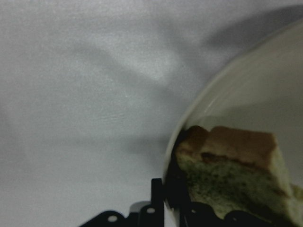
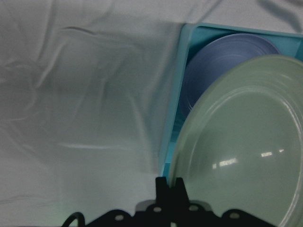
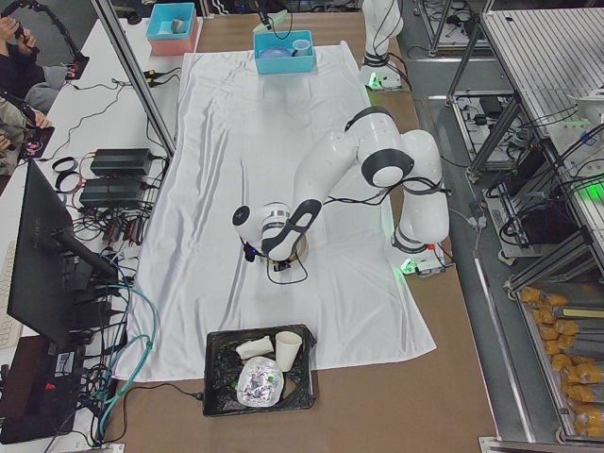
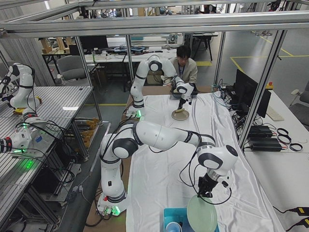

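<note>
A green plate point(image 4: 202, 215) hangs tilted over a light-blue bin point(image 4: 174, 212), with my right gripper shut on its rim. A blue plate point(image 2: 213, 56) lies inside that bin. At the other end of the table, my left gripper is at the rim of a round plate point(image 1: 255, 90), down at a piece of bread point(image 1: 227, 170) on it; whether its fingers are open or shut, and on what, is hard to tell in the dark left wrist view.
A black tray point(image 3: 217, 377) with cups and a foil-covered item stands at the table's near end in the camera left view. The white cloth point(image 3: 217, 170) between the arms is clear. A monitor and cables line the side table.
</note>
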